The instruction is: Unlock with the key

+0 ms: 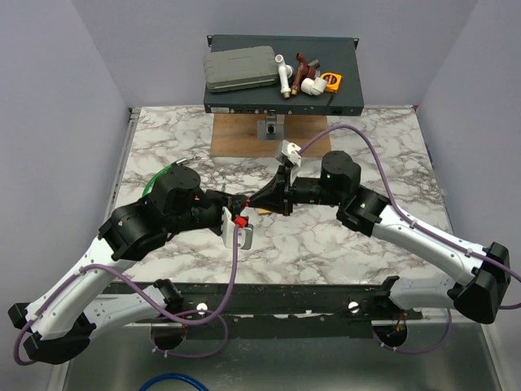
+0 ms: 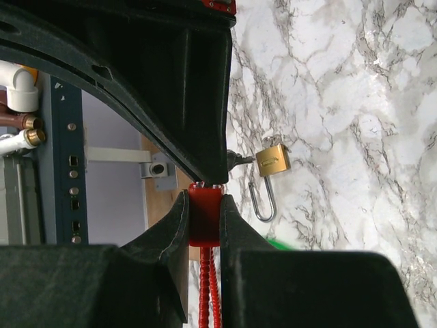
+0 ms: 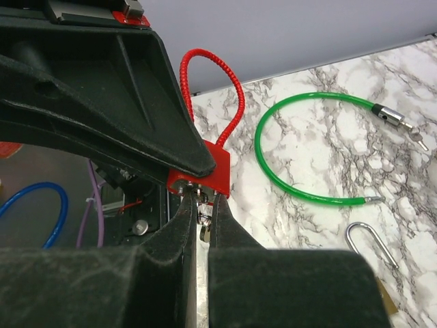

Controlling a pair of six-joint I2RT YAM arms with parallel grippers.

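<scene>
My two grippers meet above the middle of the table: left gripper and right gripper. Between the left fingers is a red padlock with a red cable shackle. The right gripper is shut on a small silver metal piece under the red padlock, likely a key; it is largely hidden. A brass padlock with a steel shackle lies on the marble table, partly under the grippers in the top view.
A green cable with metal ends lies at the left. A wooden board and a dark shelf with a grey case, pipe fittings and tape measure stand at the back.
</scene>
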